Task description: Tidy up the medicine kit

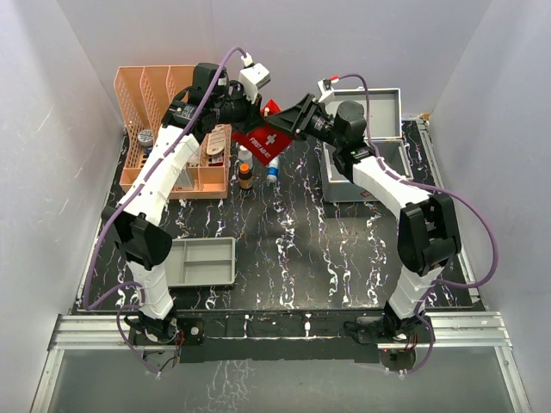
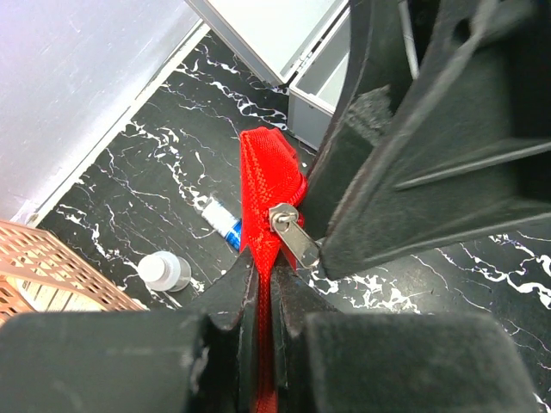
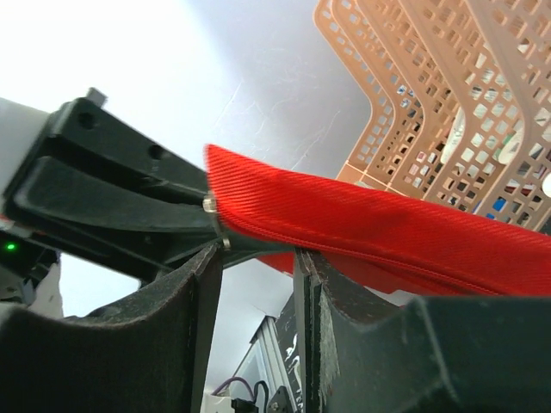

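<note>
A red first-aid pouch (image 1: 266, 143) with white lettering hangs above the table in the top view. My left gripper (image 1: 256, 122) is shut on it, and the left wrist view shows the red cloth (image 2: 265, 189) rising between the closed fingers. A metal zipper pull (image 2: 295, 237) sticks out from the pouch's upper corner. My right gripper stands open close to that corner. One of its fingers (image 2: 370, 146) lies right beside the zipper pull in the left wrist view. Whether it touches the pull, I cannot tell.
A peach basket (image 1: 207, 191) with dividers and several items stands at left. Below the pouch are a brown bottle (image 1: 245, 179) and a blue-white tube (image 1: 273, 169). An open grey box (image 1: 349, 191) is at right, a grey tray (image 1: 202, 282) at front left. The front middle is clear.
</note>
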